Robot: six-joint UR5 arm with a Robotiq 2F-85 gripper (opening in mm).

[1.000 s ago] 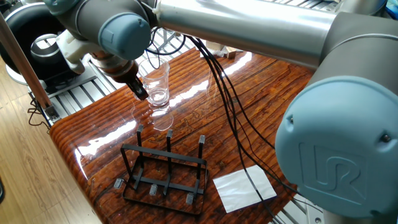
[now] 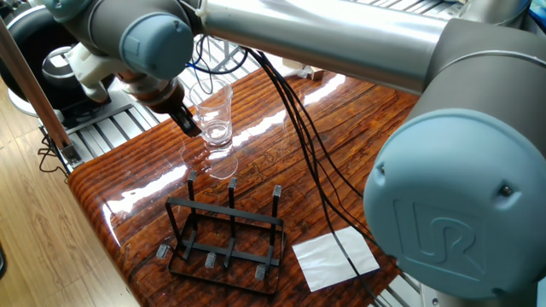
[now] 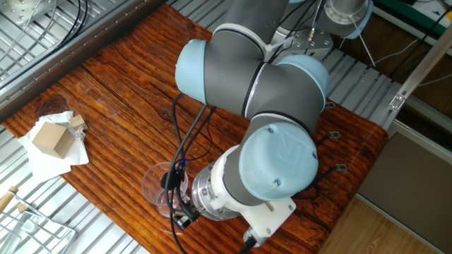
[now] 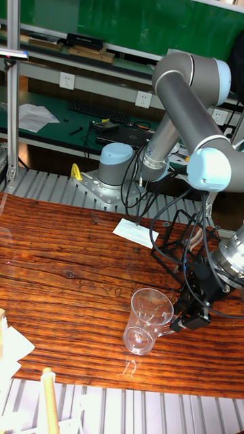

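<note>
A clear plastic cup (image 4: 149, 318) stands upright on the glossy wooden table, near the edge that is closest in exterior view 3. Beside it is my black gripper (image 4: 180, 323), tilted down, its tips at or very near the cup's side. Exterior view 1 has the gripper (image 2: 191, 126) just left of the cup (image 2: 217, 130). From overhead, cables and the wrist cover much of the gripper, and the cup (image 3: 154, 186) is partly hidden. Whether the fingers touch the cup, or how far apart they are, does not show clearly.
A black metal rack (image 2: 226, 251) with upright prongs stands on the table, with a white sheet (image 2: 335, 258) next to it. A wooden block (image 3: 54, 140) lies on white paper at the same table edge as the cup. Loose cables hang from the arm. Mid-table is largely clear.
The arm's wrist and large joint have shifted slightly left in exterior view 1, while the gripper's tip has barely moved. The cup and rack stay in place.
</note>
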